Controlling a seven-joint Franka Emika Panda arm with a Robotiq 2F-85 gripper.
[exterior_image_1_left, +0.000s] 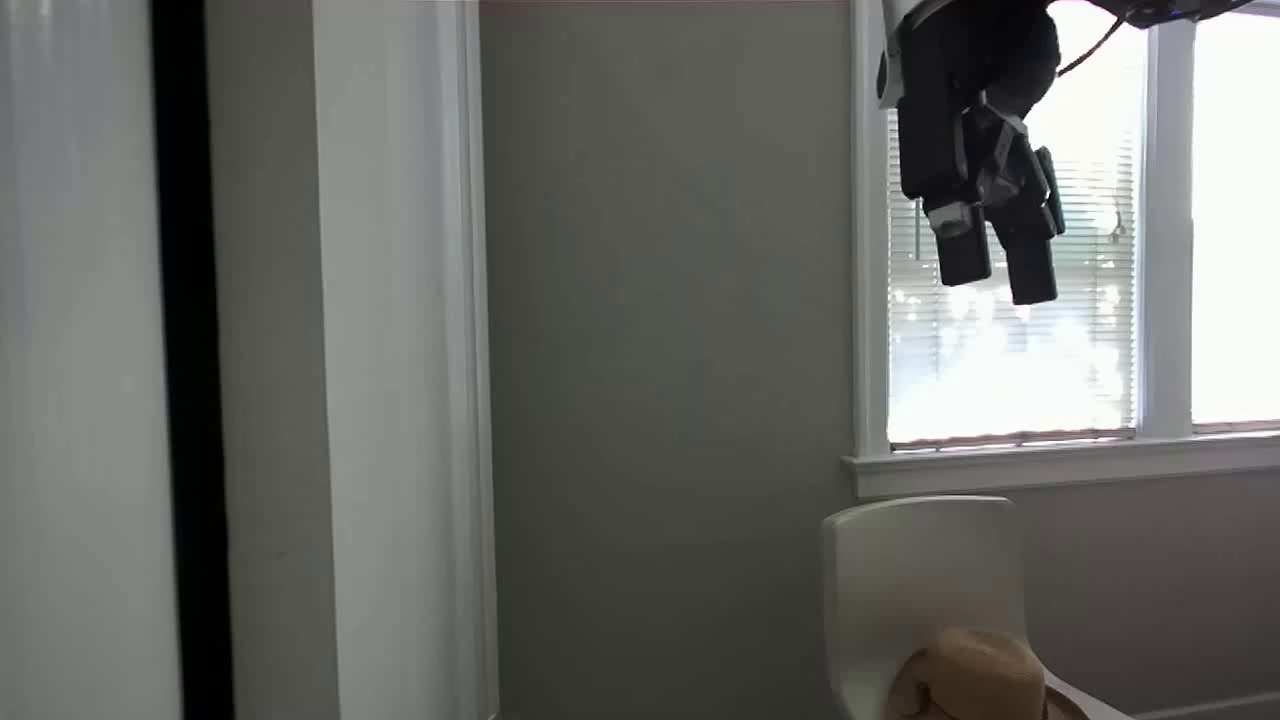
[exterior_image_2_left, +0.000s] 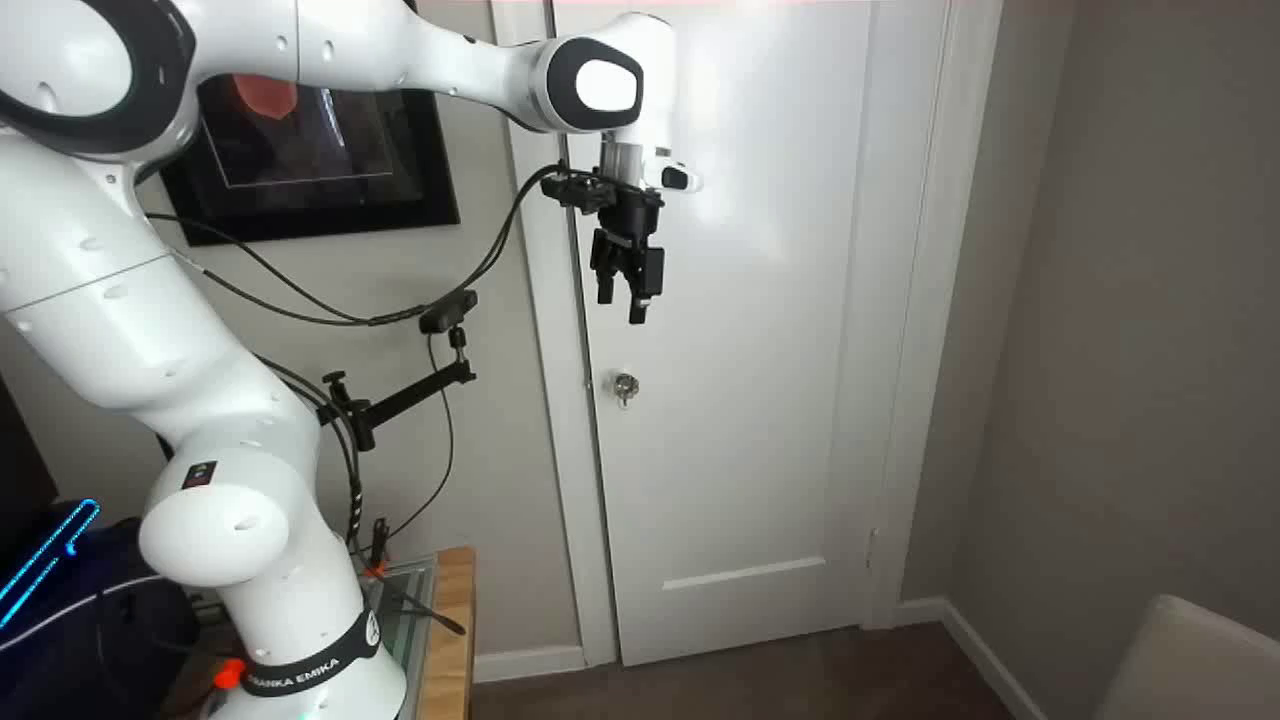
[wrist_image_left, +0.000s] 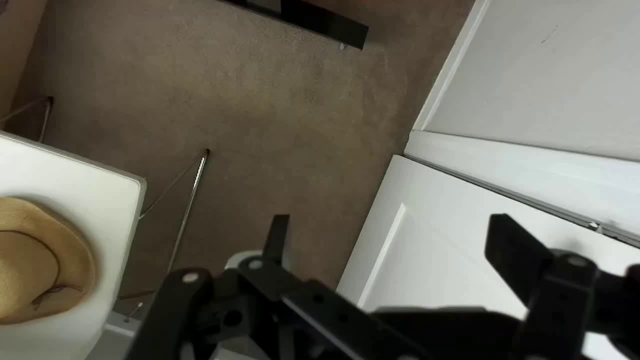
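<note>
My gripper hangs pointing down in front of a white door, above the height of its metal knob. The fingers stand apart with nothing between them, so it is open. In the wrist view the gripper shows its two black fingers spread wide, the white door below and to the right. From the other side, the gripper appears against a bright window. The door stands slightly ajar on its knob side.
A white chair holding a tan straw hat stands to one side. Framed by a black border, a picture hangs behind the arm. A camera bracket juts out near the base. The carpet between chair and door is largely clear.
</note>
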